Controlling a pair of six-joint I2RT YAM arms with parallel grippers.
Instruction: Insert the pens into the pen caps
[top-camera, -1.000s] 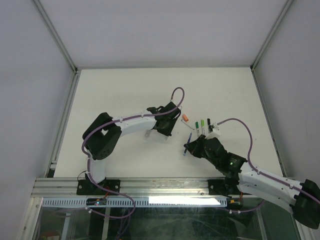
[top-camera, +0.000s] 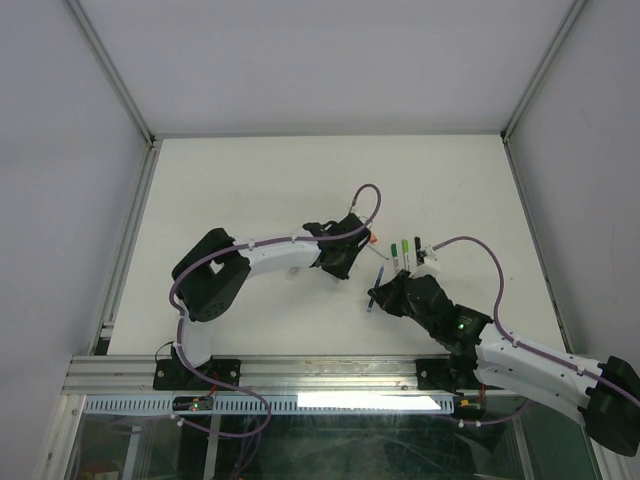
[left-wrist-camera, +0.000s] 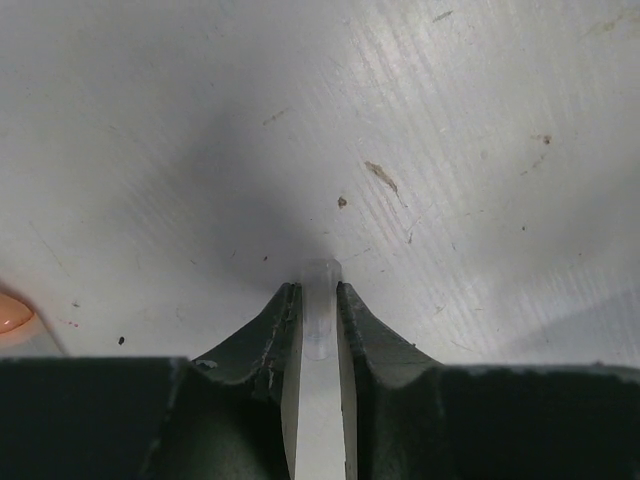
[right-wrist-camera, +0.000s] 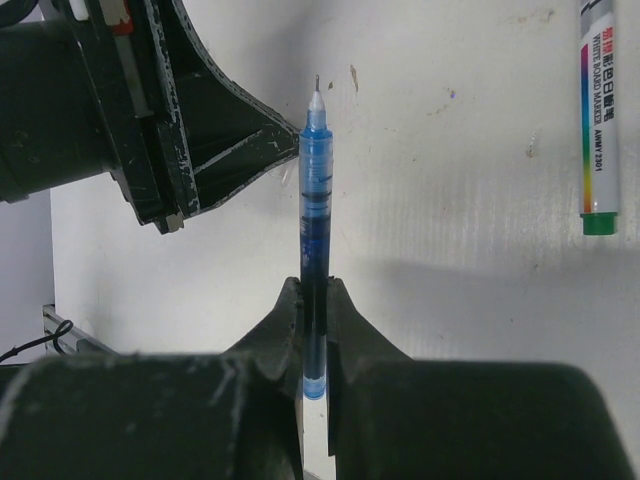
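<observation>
A translucent pen cap lies between the fingertips of my left gripper, which stand close on either side of it; whether they grip it is unclear. My right gripper is shut on a blue pen, tip pointing away from the gripper in the right wrist view. In the top view the pen is just right of the left gripper.
A green-ended whiteboard marker lies right of the pen, among several markers in the top view. An orange object is at the left wrist view's left edge. The back of the table is clear.
The left arm and gripper have shifted slightly right and toward the table's front. The right arm holds still with the pen.
</observation>
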